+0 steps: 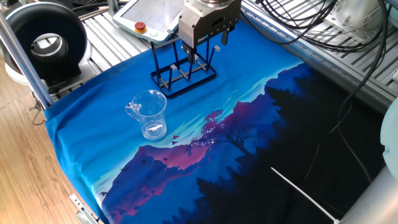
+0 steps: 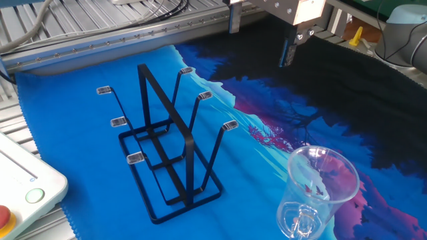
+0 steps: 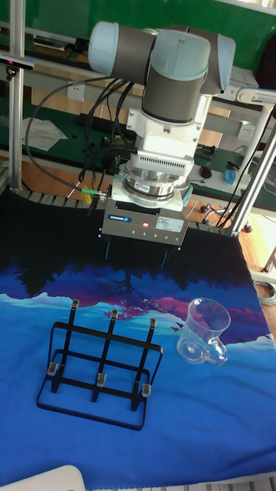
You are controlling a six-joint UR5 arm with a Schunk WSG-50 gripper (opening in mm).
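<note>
A clear cup with a handle stands upright on the cloth; the cup (image 1: 153,118) is left of centre in the first exterior view, and the cup (image 2: 308,200) is at lower right in the second. Beside it, apart, is a black wire rack (image 2: 190,170) with several upward arms tipped with clear pads, all bare. High above the cloth hangs my gripper (image 2: 259,48), its two fingers wide apart and nothing between them. In the third view the gripper (image 3: 134,261) is beyond the rack and the cup (image 3: 204,326), touching neither.
A tablet controller with a red button (image 1: 140,27) lies at the table's edge near the rack. Loose black cables (image 1: 351,93) and a white stick (image 1: 301,191) are on the dark side. The dark part of the cloth (image 1: 261,186) is otherwise mostly clear.
</note>
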